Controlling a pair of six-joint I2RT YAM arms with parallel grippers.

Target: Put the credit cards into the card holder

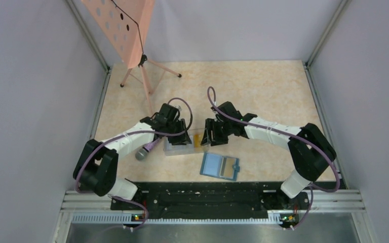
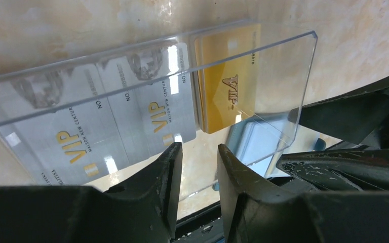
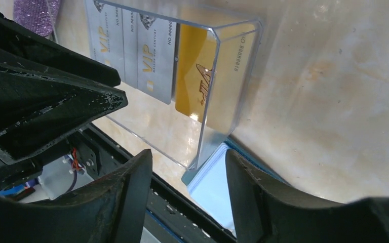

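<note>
A clear box point(image 1: 180, 152) holds silver VIP cards point(image 2: 149, 101) and, at its right end, a stack of gold cards point(image 2: 230, 83). The blue card holder point(image 1: 212, 165) lies unfolded on the table just right of the box's front, a beige panel under a clear window on its right half. Over the silver cards' side of the box hangs my left gripper, fingers a little apart and empty. My right gripper is open wider beside the box's right end, near the gold cards, with nothing gripped. Its fingers point(image 2: 324, 121) also show in the left wrist view.
A purple glittery microphone-like object point(image 1: 143, 152) lies left of the box, partly under the left arm. Behind, a pink tripod stand point(image 1: 145, 76) rises. The table's right is clear. Both grippers are close to each other.
</note>
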